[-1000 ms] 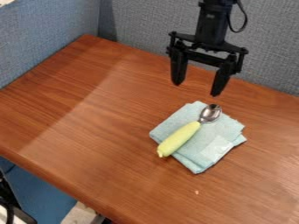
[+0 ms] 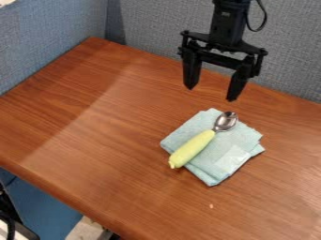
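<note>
My black gripper [image 2: 212, 82] hangs open above the back of the wooden table, its two fingers wide apart with nothing between them. Below and in front of it lies a folded pale mint cloth [image 2: 236, 157]. On the cloth rests a silver spoon [image 2: 226, 122], its bowl toward the back, and its thick pale yellow handle [image 2: 191, 149] lying diagonally, its front end at the cloth's near left edge. The handle's back end meets the spoon's bowl.
The wooden table [image 2: 88, 108] is clear to the left of the cloth and around it. Grey padded walls [image 2: 36, 42] stand behind and at the left. The table's near edge runs along the lower left.
</note>
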